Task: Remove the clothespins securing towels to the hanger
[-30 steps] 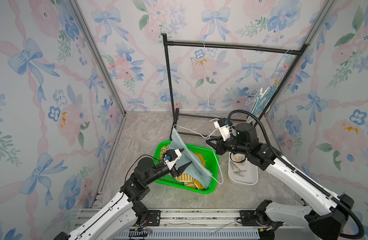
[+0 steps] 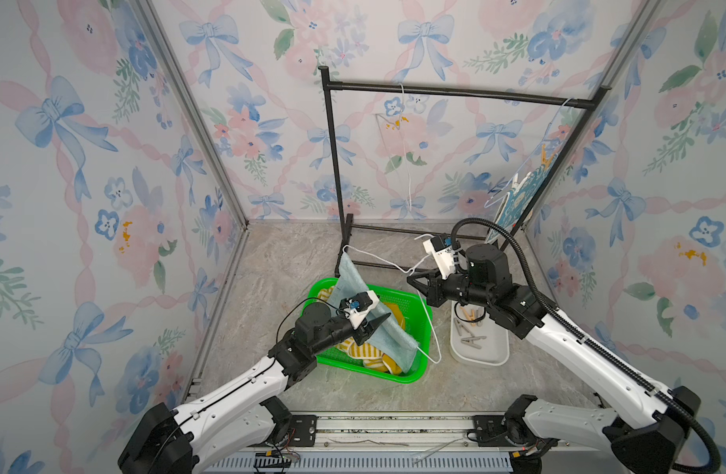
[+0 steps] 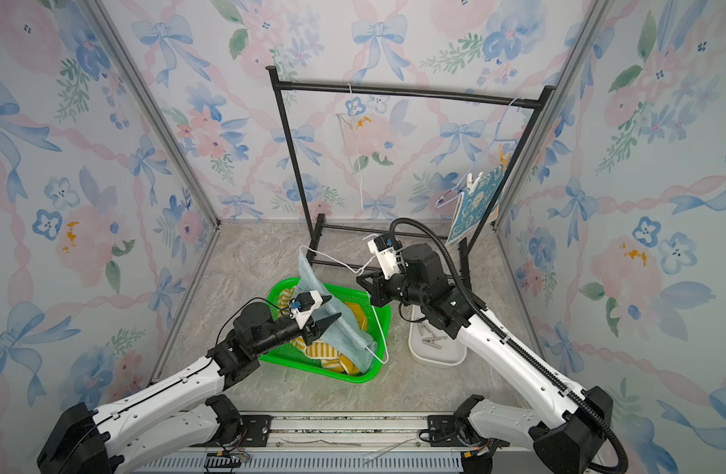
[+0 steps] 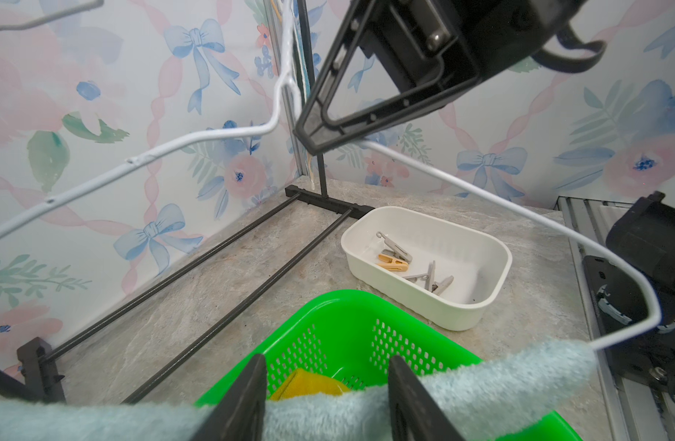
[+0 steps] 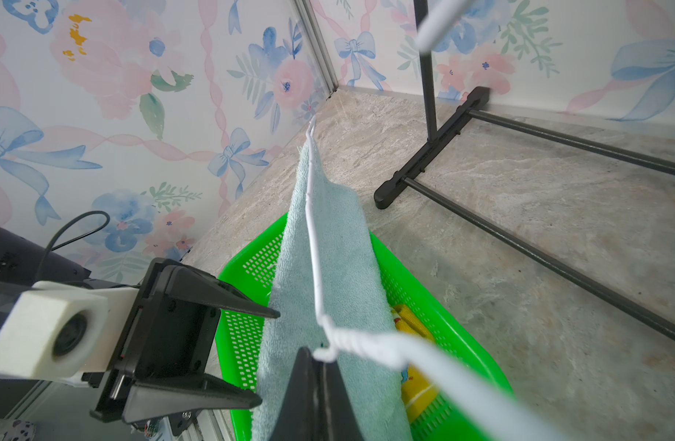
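Note:
A white wire hanger (image 2: pixel 438 347) is held out over the green basket, with my right gripper shut on it near its hook. Over the hanger's lower bar drapes a pale blue-green towel (image 3: pixel 335 316); no clothespin shows on it in these views. My left gripper is open, its two fingers both on the near side of the towel in the left wrist view, with no cloth between them; in the right wrist view they appear beside the towel, apart from one another. Several loose clothespins (image 4: pixel 392 253) lie in the white bin (image 4: pixel 491 283).
Yellow-striped cloths (image 2: pixel 371 355) lie in the green basket (image 2: pixel 418 375). Behind it stands a black rack (image 2: pixel 457 93), with an empty hanger (image 3: pixel 359 158) at mid-bar and a teal patterned towel (image 3: pixel 473 197) clipped at the right end. Floor at left is clear.
My left gripper has moved forward and right, closer to the hanging towel. The right gripper and the hanger have stayed practically in place.

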